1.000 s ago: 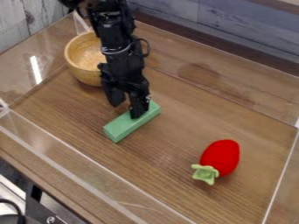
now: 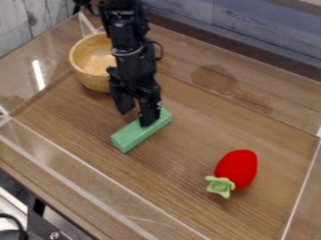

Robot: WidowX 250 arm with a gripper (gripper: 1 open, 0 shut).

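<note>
My black gripper (image 2: pixel 133 103) hangs down from the top of the view, open, its fingertips over the upper end of a green block (image 2: pixel 135 135) lying diagonally on the wooden table. Whether the fingertips touch the block is unclear.
A tan bowl (image 2: pixel 90 58) stands left of the arm. A red strawberry-like object (image 2: pixel 236 169) with a light green top lies at the lower right. The table (image 2: pixel 238 84) is bare at the upper right and along the bottom left.
The arm above the gripper has shifted slightly to the right, but the fingertips have stayed over the green block. The block and the other things look unmoved.
</note>
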